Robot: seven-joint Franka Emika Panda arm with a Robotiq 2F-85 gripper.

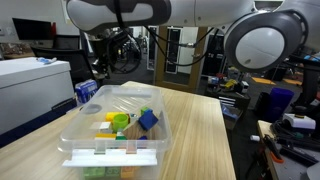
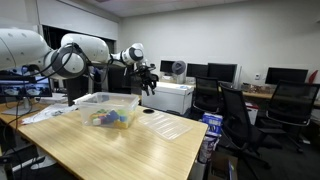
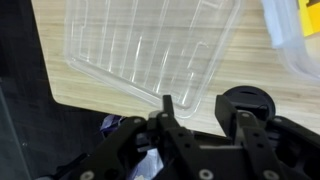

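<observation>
My gripper hangs above the table with a gap between its fingertips and nothing held there. Below and ahead of it in the wrist view lies a clear, ribbed plastic lid (image 3: 150,45), flat on the wood. Exterior view 2 has the same lid (image 2: 172,126) to the right of a clear bin (image 2: 92,109). Colourful blocks (image 1: 124,120) and other small items fill the bin in exterior view 1. From that side my gripper (image 1: 101,74) appears beyond the bin's far edge, small and dark.
A black round disc (image 3: 250,98) lies by the lid, close to my right finger. The bin's wall (image 3: 292,38) enters the wrist view at upper right. A blue box (image 1: 86,91) stands behind the bin. The table's front (image 2: 110,148) is bare in exterior view 2.
</observation>
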